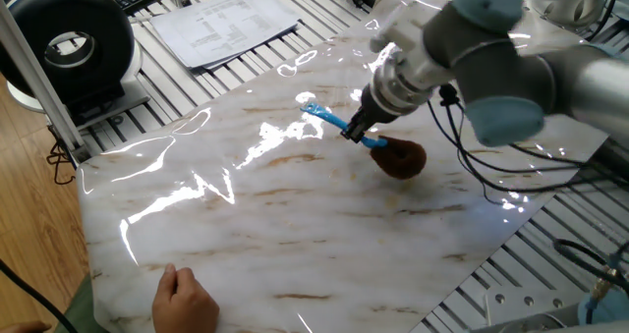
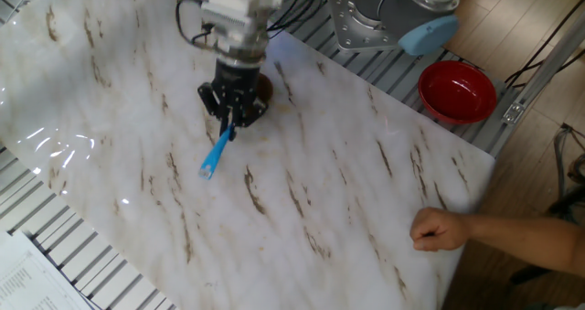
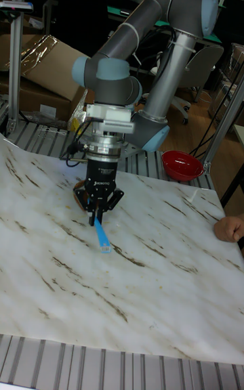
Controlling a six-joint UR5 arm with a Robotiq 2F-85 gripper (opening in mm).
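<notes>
A brush with a blue handle and a round brown head is in my gripper (image 1: 356, 132), whose fingers are shut on the handle. In exterior view 1 the blue handle (image 1: 324, 115) points to the upper left, and the brown head (image 1: 401, 159) lies to the right of the fingers, at or just above the tabletop. From exterior view 2, the gripper (image 2: 230, 127) covers most of the head, and the handle (image 2: 216, 155) sticks out in front. Exterior view 3 shows the gripper (image 3: 96, 220) upright over the marbled sheet, the blue handle (image 3: 102, 237) slanting out below it.
A red bowl (image 2: 457, 92) stands at the table's edge, near the robot's base. A person's fist (image 2: 439, 229) rests on the table (image 2: 302, 191) at the side. Papers (image 1: 224, 24) and a black ring-shaped device (image 1: 69, 48) sit off the marbled sheet. Much of the surface is clear.
</notes>
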